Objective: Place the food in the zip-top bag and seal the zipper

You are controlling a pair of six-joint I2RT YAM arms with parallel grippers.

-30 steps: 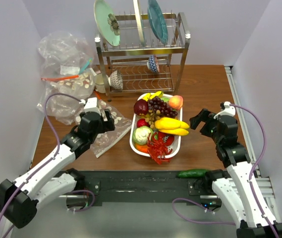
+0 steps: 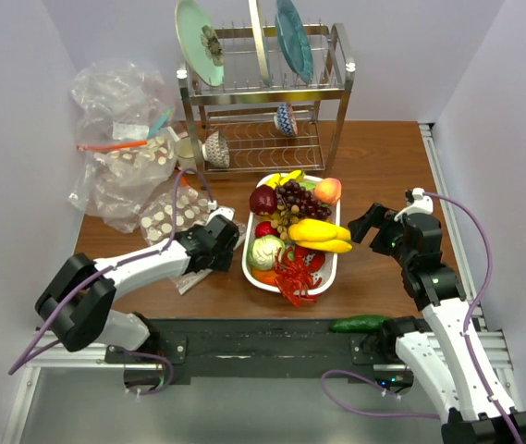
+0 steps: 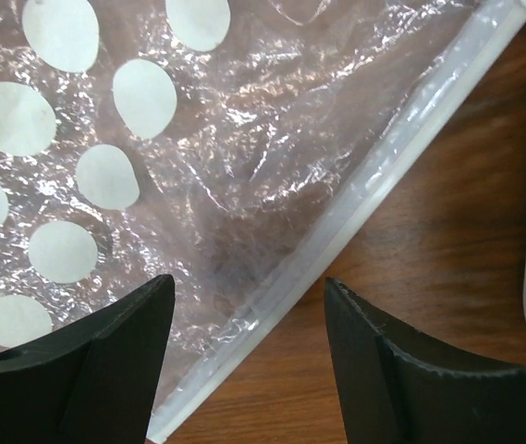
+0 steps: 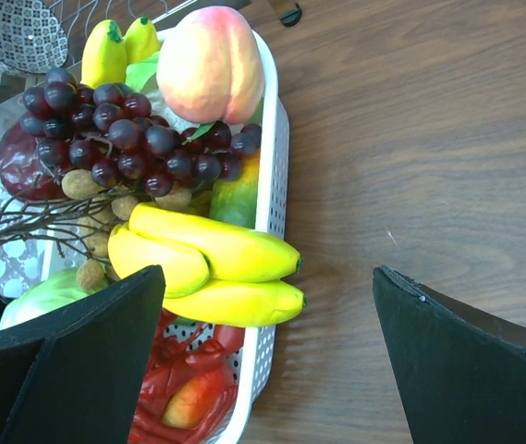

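Observation:
A clear zip top bag with white dots point(image 3: 198, 148) lies flat on the wood, left of the white food basket point(image 2: 247, 264); its pale zipper edge point(image 3: 364, 203) runs diagonally. My left gripper hangs over that edge, fingers apart, nothing held. The basket holds bananas point(image 4: 226, 248), grapes point(image 4: 133, 139), a peach point(image 4: 207, 69), cauliflower point(image 2: 265, 251), a red lobster point(image 2: 295, 277) and other food. My right gripper is open and empty at the basket's right, beside the bananas.
A dish rack point(image 2: 263, 92) with plates and cups stands at the back. More bags point(image 2: 115, 102) are piled at back left. A cucumber point(image 2: 360, 324) lies at the front edge. The wood right of the basket is clear.
My left gripper has swung down and toward the basket, onto the zipper edge of the flat bag. The right arm has moved very little.

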